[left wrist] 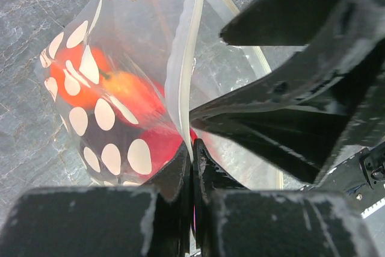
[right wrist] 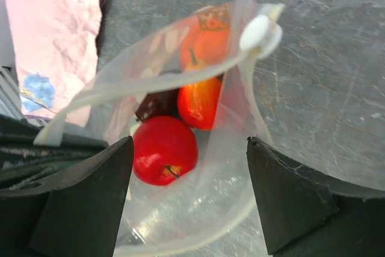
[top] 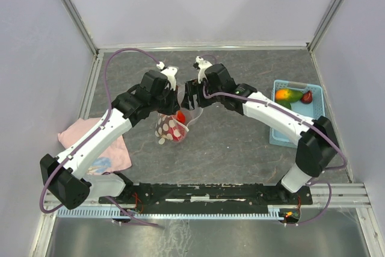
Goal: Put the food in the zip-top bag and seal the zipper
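Observation:
The clear zip top bag [top: 174, 127], printed with pale dots, stands mouth-up near the table's middle. My left gripper is shut on the rim of the bag. Inside the bag lie a red round fruit [right wrist: 165, 150], an orange-red piece [right wrist: 200, 103] and, behind it, an orange one [right wrist: 206, 41]; a dark item [right wrist: 157, 104] sits beside them. Over the bag's mouth, my right gripper is open with nothing held, its fingers spread around the opening.
A blue basket [top: 280, 133] at the right holds a mango-like fruit [top: 289, 95], a dark red item [top: 307, 97] and something green. A pink cloth [top: 114, 148] lies at the left. The table between bag and basket is clear.

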